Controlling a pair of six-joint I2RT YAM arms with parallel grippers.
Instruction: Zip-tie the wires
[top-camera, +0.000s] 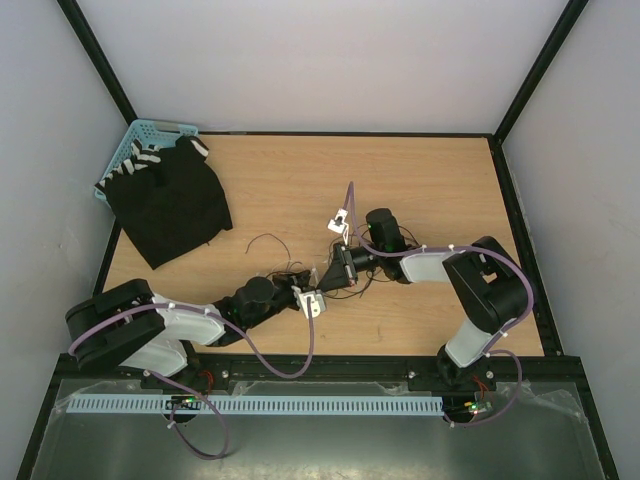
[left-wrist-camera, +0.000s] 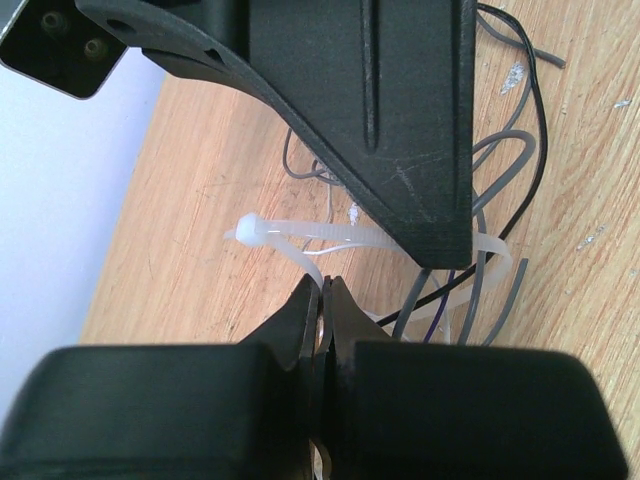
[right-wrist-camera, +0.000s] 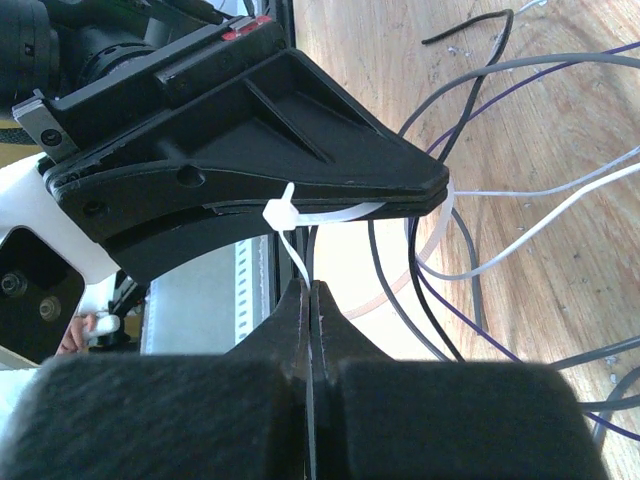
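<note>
A white zip tie (left-wrist-camera: 330, 234) forms a loop around several grey, black and purple wires (right-wrist-camera: 430, 310). Its head (right-wrist-camera: 281, 214) sticks out to one side, and a thin strip runs from there to the fingertips in each wrist view. My left gripper is shut with white strap entering between its tips. My right gripper is likewise shut, a white strip showing along its slit. The two grippers stand close together over the wires; each hides part of the loop in the other's wrist view. Small details are lost in the top view.
More loose wires (top-camera: 268, 238) spread over the wooden table (top-camera: 300, 180) around both grippers. At the far left a black cloth (top-camera: 175, 205) hangs over a light blue basket (top-camera: 145, 133). The back and the right of the table are bare.
</note>
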